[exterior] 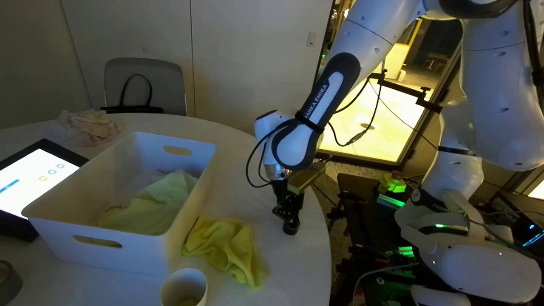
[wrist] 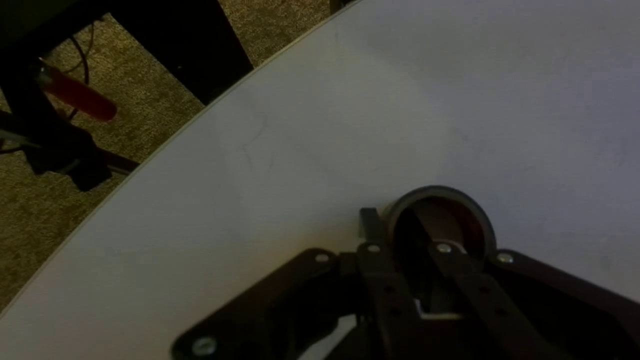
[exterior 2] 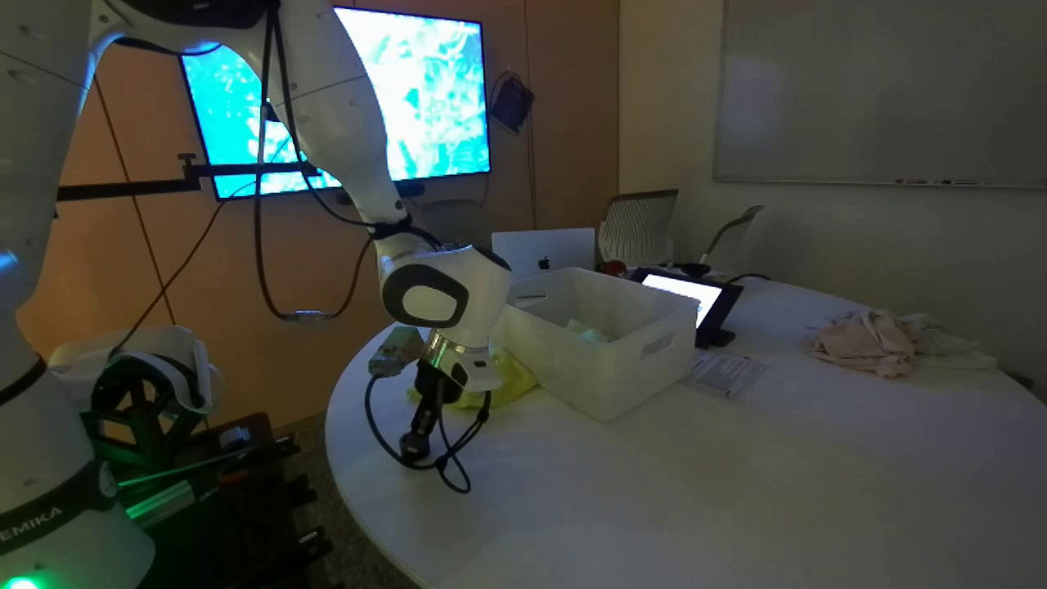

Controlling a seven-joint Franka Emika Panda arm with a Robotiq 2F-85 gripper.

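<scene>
A small dark ring, perhaps a tape roll [wrist: 481, 217], is on or just above the white table [wrist: 312, 138] near its edge. My gripper is shut on the ring's wall: in the wrist view one finger [wrist: 370, 223] lies outside the ring and the other reaches into its hollow. Exterior view 1 has the ring [exterior: 291, 227] directly beneath the gripper, right of a crumpled yellow cloth [exterior: 227, 247]. From exterior view 2 the ring [exterior 2: 415, 447] shows at the fingertips. Whether it touches the table is unclear.
A white bin [exterior: 122, 255] with pale green cloth [exterior: 158, 201] inside stands left of the yellow cloth. A white cup [exterior: 184, 288] is at the front. Beyond the bin are a tablet [exterior: 35, 178] and pinkish cloth [exterior: 94, 125]. The far side of the table has a pinkish cloth on it.
</scene>
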